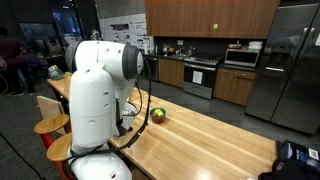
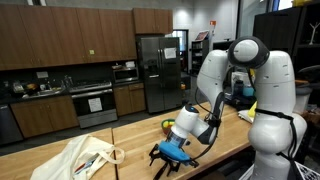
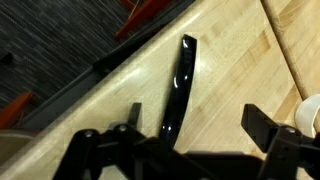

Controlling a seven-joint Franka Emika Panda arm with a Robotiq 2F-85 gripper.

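In the wrist view a long, thin, glossy black object (image 3: 179, 88) lies on the light wooden table (image 3: 225, 65). My gripper is over the table with its fingers wide apart, one finger (image 3: 124, 138) to the left of the object and the other to the right. Nothing is gripped. The near end of the black object runs down toward the gripper body, which hides what lies beneath it. In exterior view 2 the gripper (image 2: 172, 153) points down close to the table; the object cannot be made out clearly there.
A bowl (image 1: 158, 118) with colourful things stands on the table beyond the arm. White cloth (image 2: 78, 160) lies at the left in exterior view 2. At the wrist view's right edge is a white round item (image 3: 308, 116). The table edge runs close beside the black object.
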